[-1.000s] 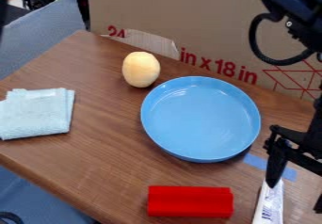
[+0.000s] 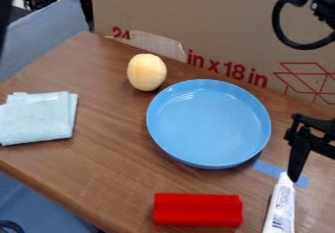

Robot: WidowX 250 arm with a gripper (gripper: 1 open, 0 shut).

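My black gripper (image 2: 299, 151) is at the right edge, open, its lower finger pointing down just above a white tube (image 2: 280, 209) that lies on the table at the front right, partly on a strip of blue tape. A blue plate (image 2: 209, 123) sits mid-table, left of the gripper. A red block (image 2: 198, 209) lies at the front, left of the tube. The gripper is partly cut off by the frame.
A pale yellow round object (image 2: 147, 71) stands behind the plate. A folded light cloth (image 2: 38, 117) lies at the left. A cardboard box (image 2: 197, 26) walls off the back. The left middle of the wooden table (image 2: 105, 149) is clear.
My gripper has risen from low over the white tube, moving up and slightly right. The tube and other objects look unmoved.
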